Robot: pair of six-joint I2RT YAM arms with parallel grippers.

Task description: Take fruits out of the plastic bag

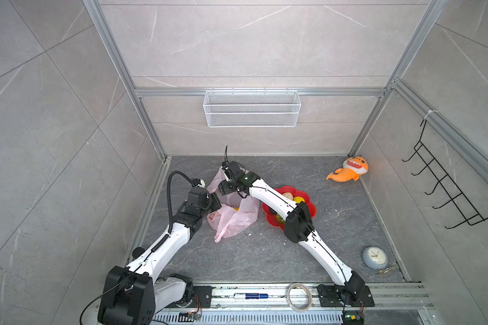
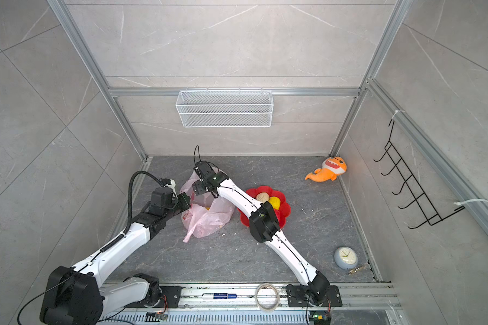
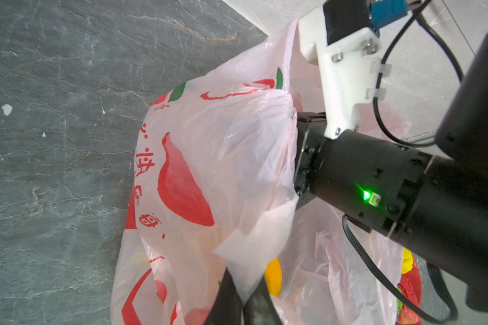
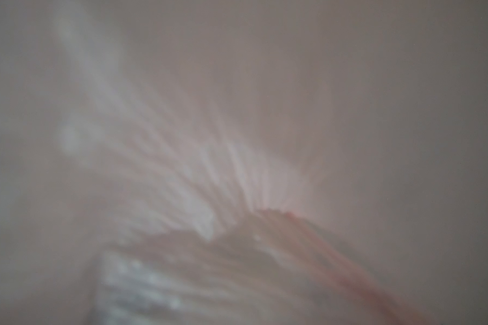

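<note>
The pink-white plastic bag [image 3: 233, 140] stands on the grey table [image 1: 287, 260], its mouth pulled open. In the left wrist view my left gripper is shut on a fold of the bag's film, which tapers down between the fingertips. Inside the bag shows a yellow fruit [image 3: 273, 276], just beside those fingers. My right gripper [image 1: 222, 188] reaches into the bag's mouth from the right. Its fingers are hidden by the bag in the left wrist view. Blurred, wrinkled plastic [image 4: 211, 178] fills the right wrist view and covers the fingers there.
Right of the bag, a red petal-shaped bowl [image 2: 286, 209] holds several fruits, partly under my right arm. An orange shark toy [image 1: 346, 169] lies at the back right. A clock [image 1: 374, 257] stands front right. Open table lies between them.
</note>
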